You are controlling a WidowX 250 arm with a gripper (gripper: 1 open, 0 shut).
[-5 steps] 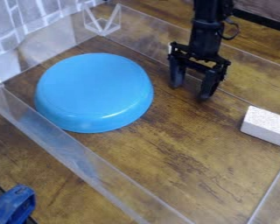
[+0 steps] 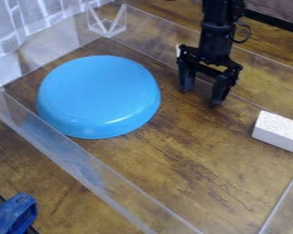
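My black gripper [image 2: 205, 75] hangs low at the upper middle of the camera view, over the wooden surface, right of a large upturned blue bowl or dome [image 2: 98, 93]. Dark fingers point down, apart from the bowl; whether they are open or shut, or hold anything, is hard to make out in the dark shapes.
A white block [image 2: 280, 131] lies at the right edge. Clear plastic walls border the wooden floor [image 2: 174, 174], whose front middle is bare. A blue object [image 2: 10, 216] is at the lower left corner, a white cloth [image 2: 27, 27] at the upper left.
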